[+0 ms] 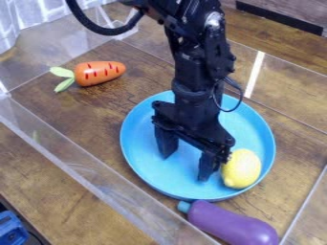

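My black gripper [186, 149] reaches down from the top into a blue plate [144, 165], its two fingers apart and low over the plate's middle. A yellow rounded object [242, 168] lies on the plate's right side, just right of the right finger. Whether they touch I cannot tell.
An orange toy carrot [98, 73] lies on the wooden table [64, 153] at the upper left. A purple eggplant [232, 224] lies below the plate at the lower right. A blue object [10, 230] sits at the lower left corner. Clear walls border the area.
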